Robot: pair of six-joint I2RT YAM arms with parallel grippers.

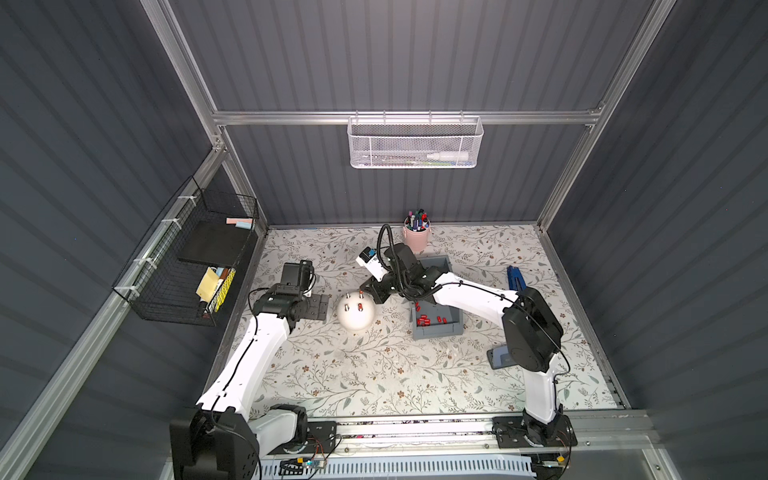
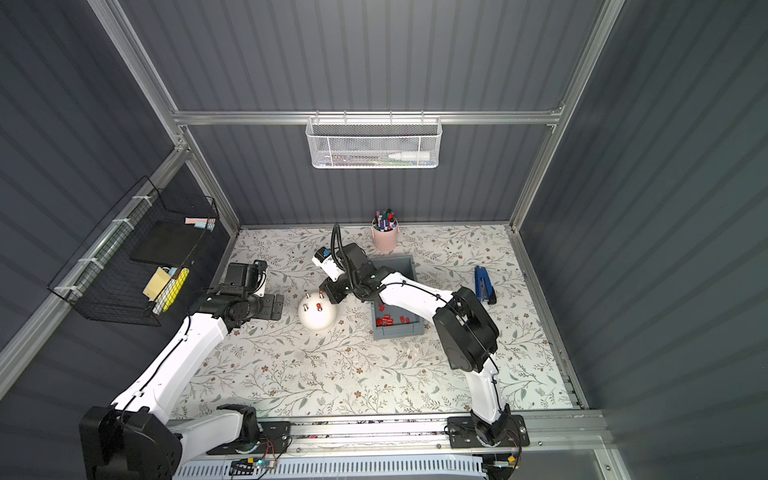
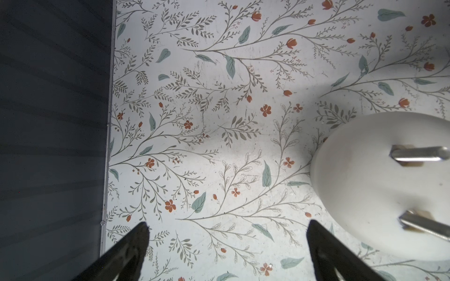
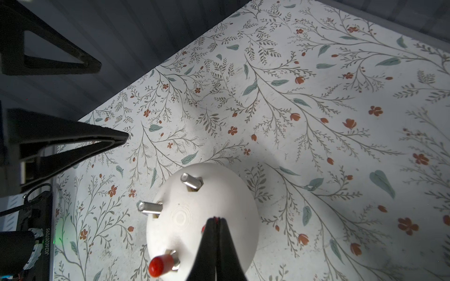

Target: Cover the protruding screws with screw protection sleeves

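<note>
A white dome (image 1: 356, 318) with metal screws standing out of it sits between my two grippers. Two bare screws, the upper one (image 4: 192, 181) and the left one (image 4: 151, 207), show in the right wrist view. A red sleeve (image 4: 161, 265) covers a nearer screw. Another bit of red (image 4: 203, 229) peeks out behind my right gripper, whose fingers are together over the dome with nothing visible between them. My left gripper is open and empty, left of the dome. Loose red sleeves (image 1: 424, 321) lie in the grey tray (image 1: 437, 333).
My right forearm crosses above the tray. A pink pen cup (image 1: 415, 240) stands behind it, with a blue stapler (image 1: 517, 278) and a phone (image 1: 501, 357) to the right. The front of the table is clear.
</note>
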